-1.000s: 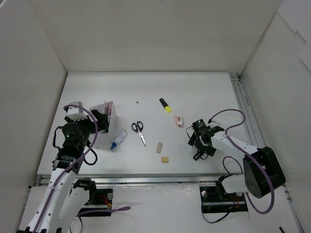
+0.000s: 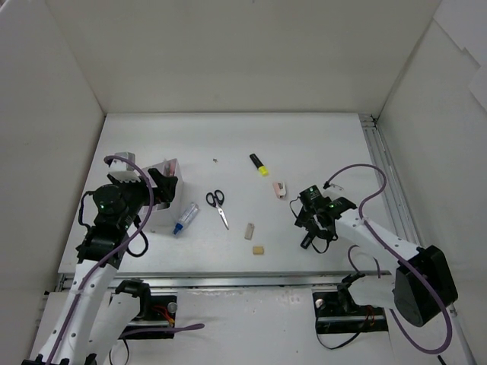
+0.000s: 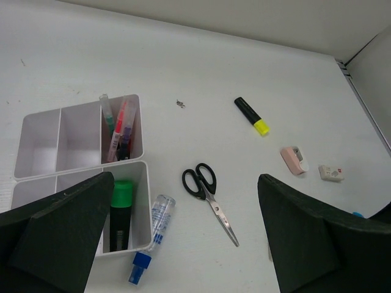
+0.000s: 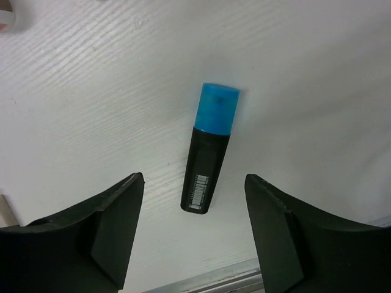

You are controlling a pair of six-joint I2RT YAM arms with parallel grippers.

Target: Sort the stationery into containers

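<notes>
My right gripper is open above a black marker with a blue cap [image 4: 214,110], lying between its fingers on the table. My left gripper hangs open over the compartment organiser [image 3: 79,137], which holds several pens [image 3: 122,122] and a green-capped marker [image 3: 120,220]. Scissors [image 2: 218,205], a blue-clear pen or tube [image 2: 186,218], a yellow-black highlighter [image 2: 258,164], a pink sharpener-like item [image 2: 279,191], a small eraser [image 3: 331,173], a grey bar [image 2: 249,231] and a tan block [image 2: 258,250] lie loose.
Walls enclose the white table [image 2: 228,137] at back and sides. Its back is mostly clear; a metal rail [image 2: 228,280] runs along the front edge.
The right arm has shifted slightly around the blue-capped marker. The left arm has moved slightly upward in the top view.
</notes>
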